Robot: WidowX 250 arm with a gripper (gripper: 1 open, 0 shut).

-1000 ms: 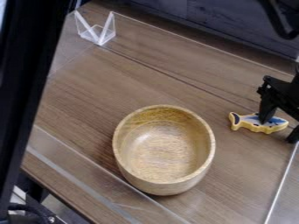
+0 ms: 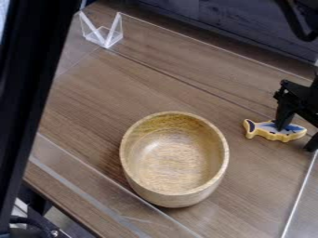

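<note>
A small yellow and blue fish-shaped piece [image 2: 263, 129] lies on the wooden table at the right, beside an empty wooden bowl [image 2: 174, 158] in the lower middle. My black gripper [image 2: 296, 130] is low over the right end of the fish, at the image's right edge, open and partly out of frame; its fingers partly cover the piece.
A clear plastic stand [image 2: 104, 32] sits at the back left. The table [image 2: 149, 74] is bare between it and the bowl. A dark wall runs along the back, and a black post fills the left edge.
</note>
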